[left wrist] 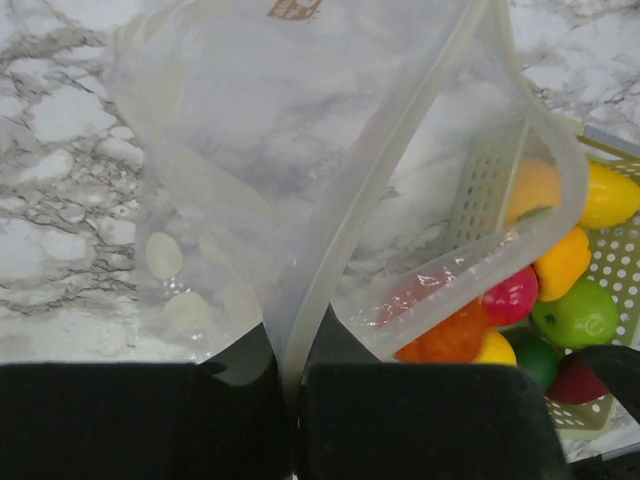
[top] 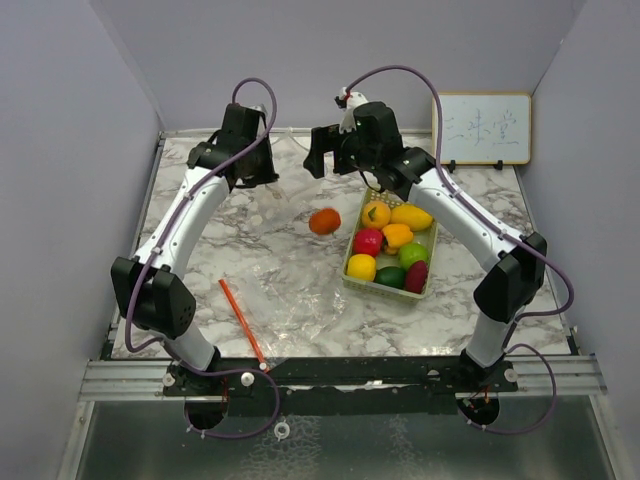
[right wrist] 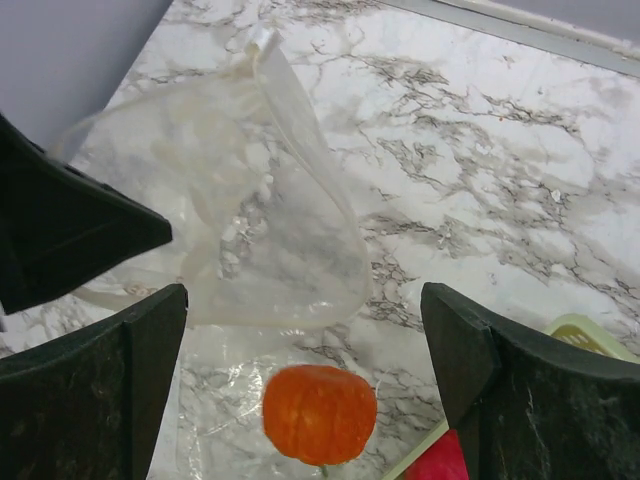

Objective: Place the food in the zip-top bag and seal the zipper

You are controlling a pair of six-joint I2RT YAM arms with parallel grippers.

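Note:
The clear zip top bag hangs from my left gripper, which is shut on its rim; in the left wrist view the bag's lip runs up from between the fingers. Outside the bag, between it and the basket, lies the orange pumpkin. In the right wrist view this pumpkin shows below the bag's lower edge. My right gripper is wide open above it, nothing between its fingers. A black fingertip of the left gripper juts in at left there.
A green basket of several toy fruits and vegetables stands right of the pumpkin. Clear plastic lies flat in front, with an orange-red strip at its left. A whiteboard is at the back right. The front right of the table is bare.

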